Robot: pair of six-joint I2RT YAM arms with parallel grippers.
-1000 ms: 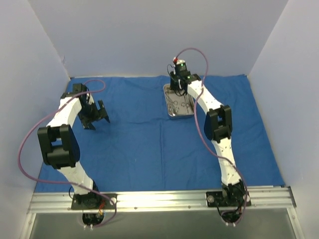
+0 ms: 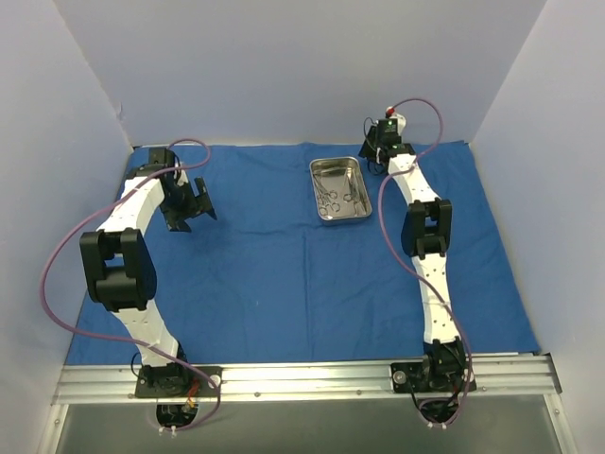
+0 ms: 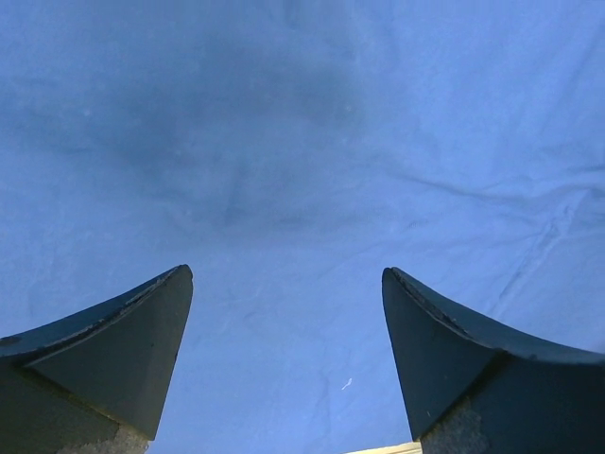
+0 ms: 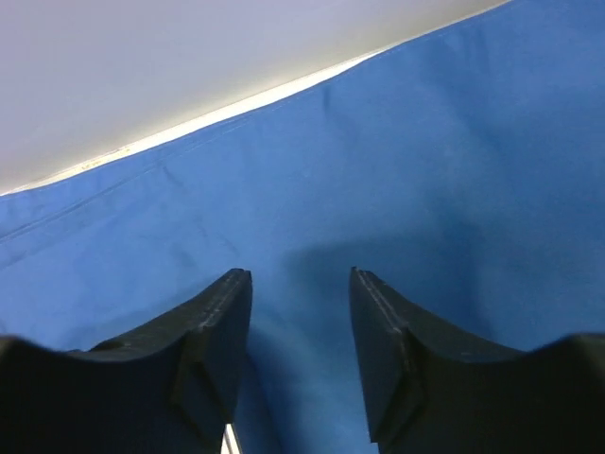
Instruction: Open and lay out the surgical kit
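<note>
A shallow metal tray sits on the blue cloth near the back, right of centre in the top view. Several scissor-like steel instruments lie inside it. My right gripper is over the cloth just beyond the tray's back right corner. Its fingers stand apart in the right wrist view, with only blue cloth between them. A thin bright strip, too covered to identify, shows behind one finger. At the left, my left gripper is open above bare cloth, with nothing between its fingers.
The blue cloth is clear across the middle and front. Grey walls close in the back and both sides. Cables loop over both arms.
My right gripper has moved right, from above the tray's back left part to past its back right corner, uncovering the tray. The left arm has shifted slightly right. The tray has not moved.
</note>
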